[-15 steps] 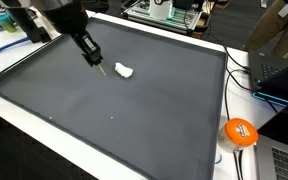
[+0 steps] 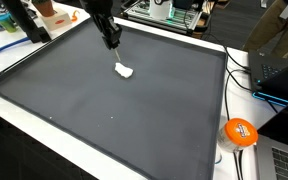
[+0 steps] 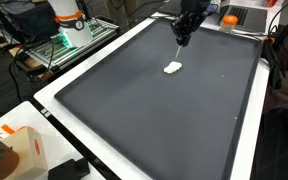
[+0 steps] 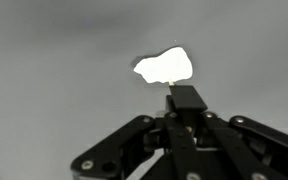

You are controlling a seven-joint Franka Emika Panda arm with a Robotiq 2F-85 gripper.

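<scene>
A white, irregular flat piece (image 2: 124,71) lies on the dark grey board (image 2: 114,120), and in the wrist view the same white piece (image 4: 164,66) is just ahead of the fingers. My gripper (image 2: 113,45) is shut on a thin, pale stick that points down at the white piece. In the second exterior view the stick (image 3: 178,53) ends close to the white piece (image 3: 172,68). Beneath the shut fingers (image 4: 186,98), only a short bit of the stick (image 4: 171,84) shows, at the piece's edge; whether it touches cannot be told.
An orange-lidded jar (image 2: 238,134) stands off the board beside a laptop (image 2: 281,160). Another robot's white and orange base (image 3: 71,25) is beyond the board's edge. Most of the board is bare.
My gripper has moved across the board, away from its front edge, bringing the stick from bare board to the white piece. The white piece looks unmoved.
</scene>
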